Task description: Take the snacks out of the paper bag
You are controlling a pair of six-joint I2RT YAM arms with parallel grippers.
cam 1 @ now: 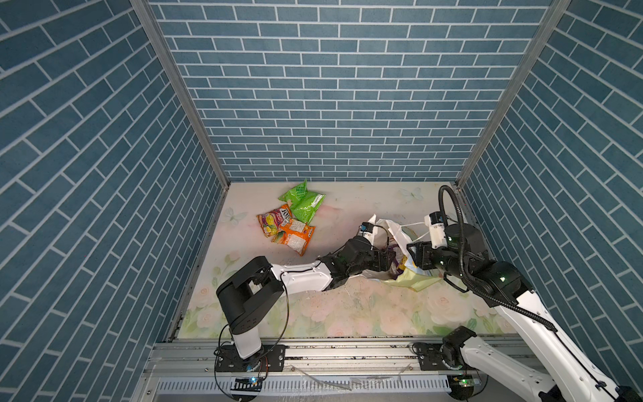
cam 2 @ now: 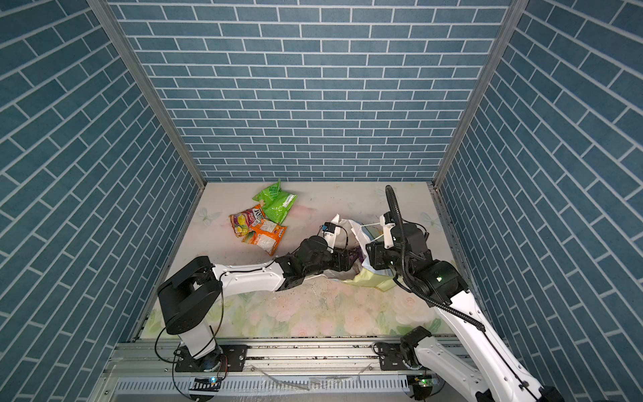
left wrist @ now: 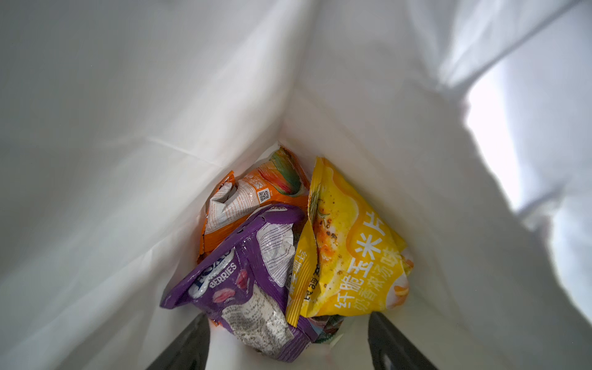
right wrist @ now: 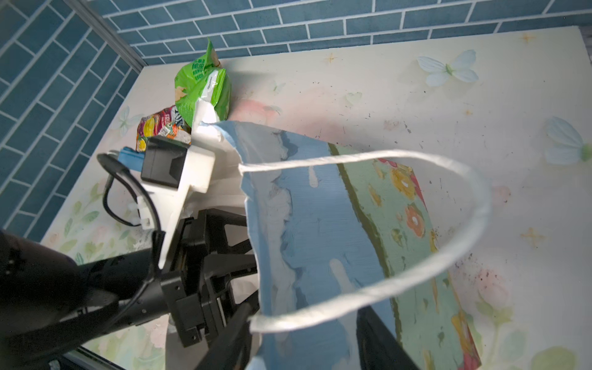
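Note:
The paper bag (right wrist: 320,222) lies on its side on the table, mouth toward the left. My left gripper is at its mouth, open, fingers inside. In the left wrist view the bag holds a yellow snack (left wrist: 351,252), a purple berries snack (left wrist: 246,289) and an orange snack (left wrist: 246,191), all just beyond the fingertips. My right gripper stands open at the bag's upper side, near its white rope handle (right wrist: 444,259). Whether anything is between those fingers is unclear.
Green packets (cam 1: 304,207), a red-purple packet (cam 1: 268,221) and an orange packet (cam 1: 298,238) lie at the back left of the table. The front and far left of the table are otherwise clear. Tiled walls enclose the back and sides.

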